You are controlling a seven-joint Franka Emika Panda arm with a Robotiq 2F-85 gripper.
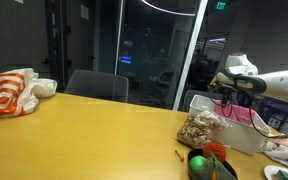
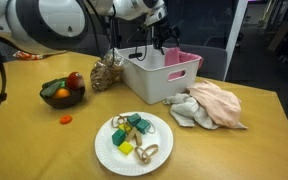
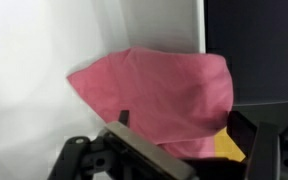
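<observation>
A pink cloth (image 3: 164, 90) lies inside the white bin (image 2: 149, 80), draped at one side over the bin's rim in the wrist view. Just above it is my gripper, its two dark fingertips spread apart with the cloth below and between them. Nothing looks clamped. Seen from exterior view 2, the gripper (image 2: 166, 42) hangs over the bin's opening, near the pink cloth (image 2: 182, 58). Exterior view 1 shows the arm reaching in from the right over the bin (image 1: 246, 137), and the fingers there are too small to read.
Beside the bin stand a crinkled brown bag (image 2: 104, 70) and a dark bowl (image 2: 62, 98) of produce. A white plate (image 2: 109, 158) with small colourful pieces sits in front. A beige cloth (image 2: 206, 105) lies right of the bin. The table's left is largely clear (image 1: 84, 135).
</observation>
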